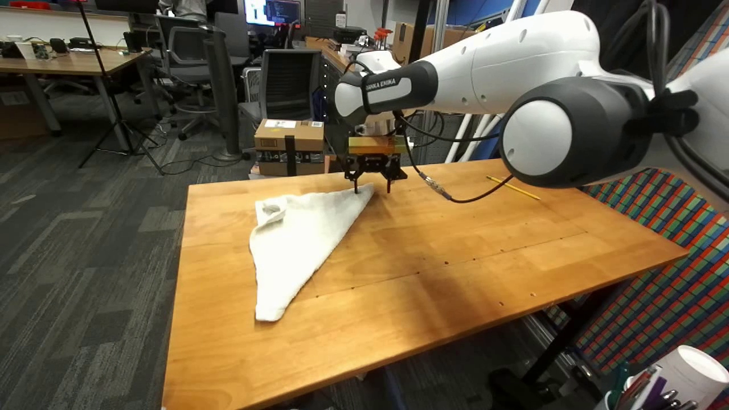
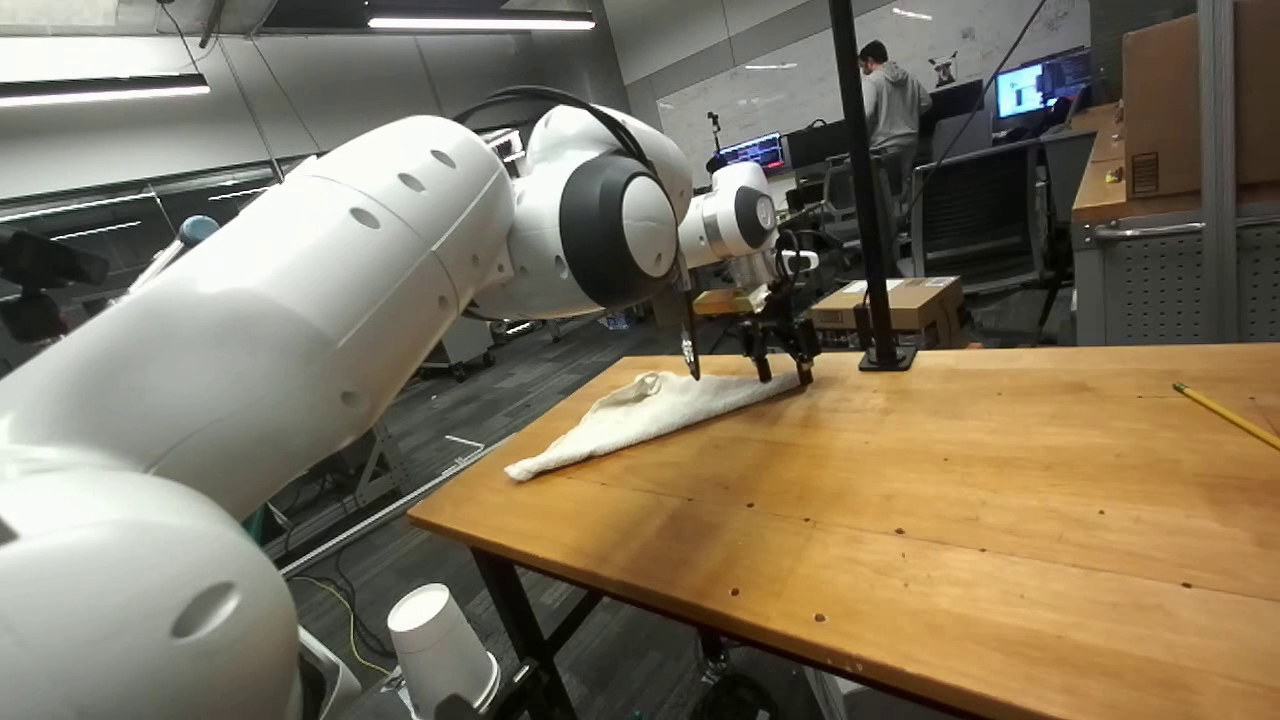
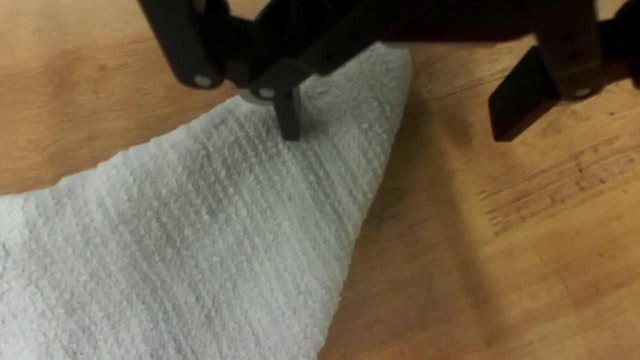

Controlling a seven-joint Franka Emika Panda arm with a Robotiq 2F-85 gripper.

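A white towel [image 1: 300,229] lies on the wooden table in a rough triangle, with a small fold bunched up at its far left corner. My gripper [image 1: 372,189] is open and low over the towel's far right corner. In the wrist view, one finger [image 3: 289,117] is over the towel [image 3: 198,240] near its tip, while the other finger [image 3: 519,99] is off to the right above bare wood. Whether the first finger touches the cloth I cannot tell. The second exterior view shows the gripper [image 2: 786,374] at the towel's [image 2: 660,412] far end, nothing held.
A yellow pencil [image 1: 514,188] lies toward the table's far right. A black post [image 2: 885,348] stands at the table's edge near the gripper. Most of the table [image 1: 437,273] to the right of the towel is clear. A cardboard box [image 1: 290,147] sits beyond the far edge.
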